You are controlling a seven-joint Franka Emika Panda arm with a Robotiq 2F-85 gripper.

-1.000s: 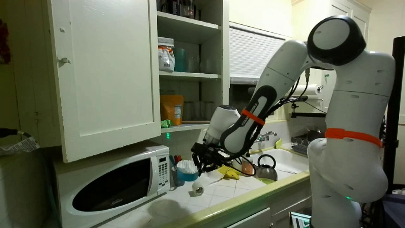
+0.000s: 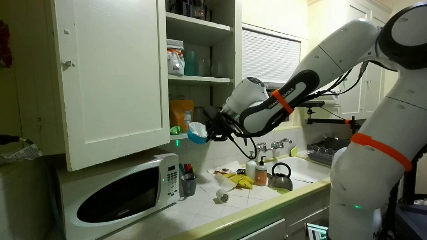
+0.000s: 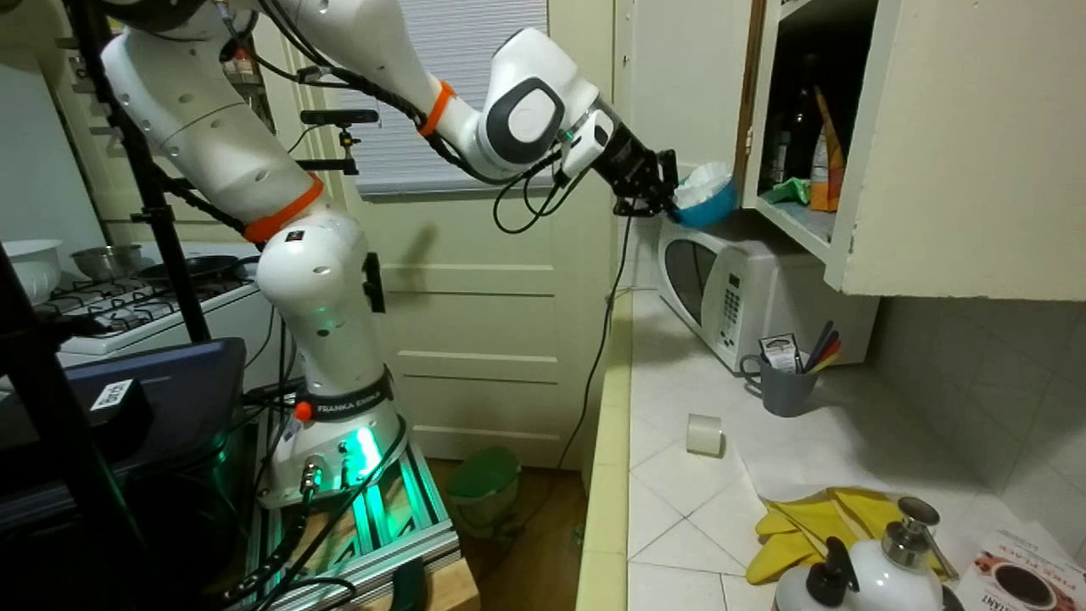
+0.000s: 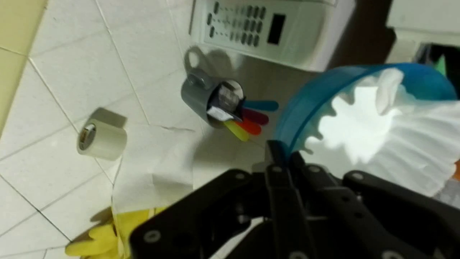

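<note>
A blue bowl (image 4: 317, 92) lined with white paper coffee filters (image 4: 405, 151) is held up in the air, my gripper shut on its rim. In the first exterior view the bowl (image 2: 196, 138) hangs in front of the open cabinet's lowest shelf (image 2: 180, 136), with my gripper (image 2: 208, 132) to its right. From the second exterior view, the bowl (image 3: 709, 207) appears tilted, above the counter and near the microwave's top. The far side of the bowl is hidden by the filters in the wrist view.
The cabinet door (image 2: 116, 76) stands open over the microwave (image 2: 120, 192). On the bottom shelf are an orange pouch (image 2: 181, 113) and a green packet (image 2: 175, 130). Below stand a grey mug (image 3: 786, 387) with utensils, a white roll (image 3: 704, 434) and yellow gloves (image 3: 814, 524).
My gripper has risen with the blue bowl from low over the counter to about shelf height. The white roll on the counter has shifted a little to the right.
</note>
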